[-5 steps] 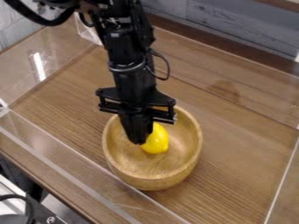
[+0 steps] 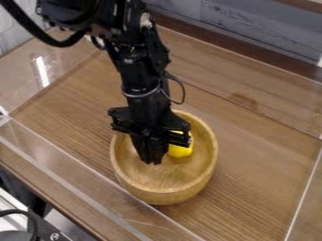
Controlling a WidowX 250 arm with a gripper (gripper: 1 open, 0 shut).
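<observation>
A round wooden bowl (image 2: 164,184) sits on the table in the middle of the view. Inside it, toward the back right, a yellow object (image 2: 182,148) is partly covered by my black gripper (image 2: 153,151), which hangs over the bowl's back half with its fingertips low inside the rim. Whether the fingers are apart or closed, and whether they touch the yellow object, I cannot tell.
The wooden table (image 2: 251,188) is clear to the right and left of the bowl. A pale plank wall (image 2: 239,28) runs along the back. Black cables lie at the lower left edge.
Over the last second my gripper has come lower over the bowl and now hides more of the yellow object, which appears slightly farther back.
</observation>
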